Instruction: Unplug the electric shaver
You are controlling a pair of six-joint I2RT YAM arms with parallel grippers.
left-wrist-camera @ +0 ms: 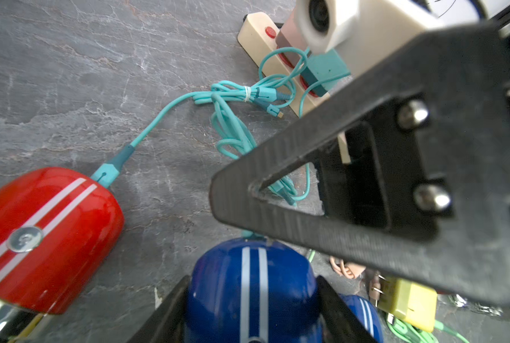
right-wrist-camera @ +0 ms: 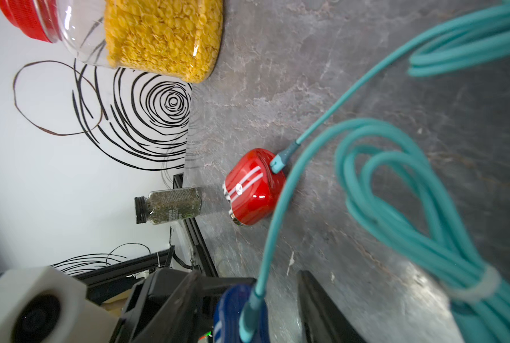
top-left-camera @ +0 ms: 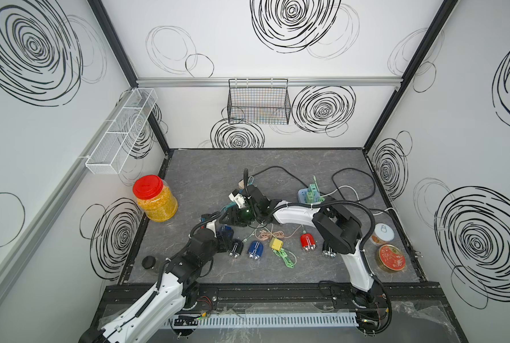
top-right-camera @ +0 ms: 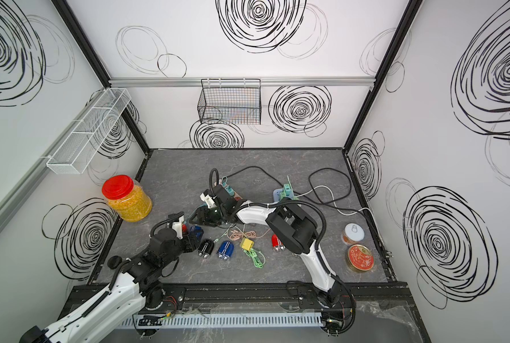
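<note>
A blue shaver (left-wrist-camera: 252, 285) with two white stripes is between the fingers of my left gripper, which stands open around it. From its top comes a teal cable with its plug (right-wrist-camera: 251, 317). In the right wrist view the plug lies between the spread fingers of my right gripper, which is open and not visibly closed on it. The right gripper's black finger (left-wrist-camera: 232, 197) reaches over the shaver in the left wrist view. A red shaver (right-wrist-camera: 256, 187), with its own teal cable plugged in, lies beside on the grey table.
Coiled teal cable (right-wrist-camera: 415, 211) lies right by the fingers. A power strip (left-wrist-camera: 260, 33) stands behind. Another blue shaver (top-left-camera: 255, 249), a black one (top-left-camera: 235, 248) and a yellow adapter (top-left-camera: 276, 244) sit to the right. A jar (top-left-camera: 156, 200) stands at the left.
</note>
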